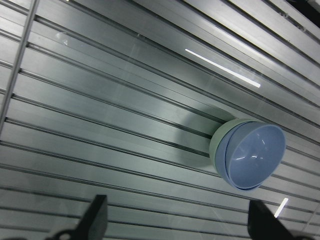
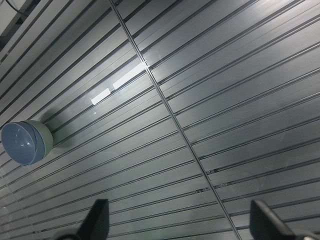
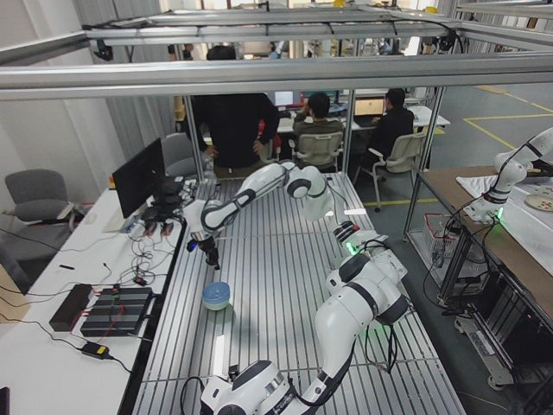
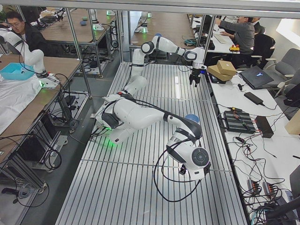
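Note:
Stacked bowls, a blue one (image 1: 255,155) nested with others in a pale green one (image 1: 216,145), stand on the slatted metal table (image 1: 100,130), right of centre in the left wrist view and at the left in the right wrist view. My left gripper, on the near arm in the camera left view, hangs above the table beside the bowls, open and empty. My right gripper, on the far arm, is raised beyond the bowls from that camera, also open with nothing between its fingers.
A white side table (image 3: 52,372) with a monitor, black boxes and cables borders the metal table. Frame posts and rails surround it. Both arm bases occupy the opposite side. The bare slats around the bowls are clear.

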